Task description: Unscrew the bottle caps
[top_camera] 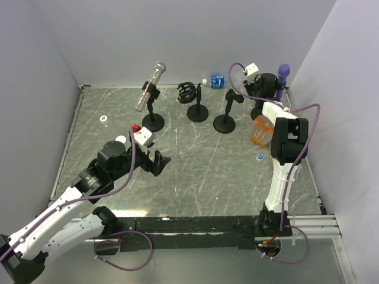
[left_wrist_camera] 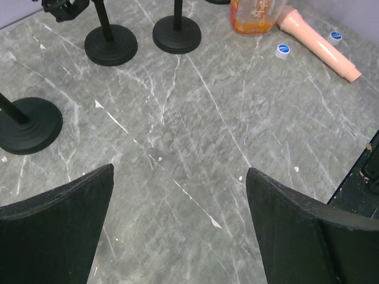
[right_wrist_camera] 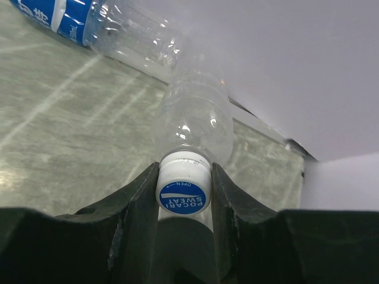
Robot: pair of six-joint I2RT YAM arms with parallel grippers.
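Observation:
A white cap (right_wrist_camera: 183,188) with a blue "Pocari Sweat" top shows in the right wrist view. My right gripper is shut on it, a fingertip on each side. Behind the cap stretches its clear bottle (right_wrist_camera: 195,121), mostly see-through. A blue-labelled bottle (top_camera: 217,81) lies on its side near the back wall, its white cap pointing left; its clear end comes close to the held bottle, and contact is unclear. Over the left-middle of the table my left gripper stands open and empty.
Black stands (top_camera: 224,123) line the back, one bearing a microphone (top_camera: 151,84). An orange-marked clear container (top_camera: 261,131) sits beside the right arm. Loose caps, one blue and white (top_camera: 260,157), lie about. A pink tube (left_wrist_camera: 318,44) rests at the right. The central table is clear.

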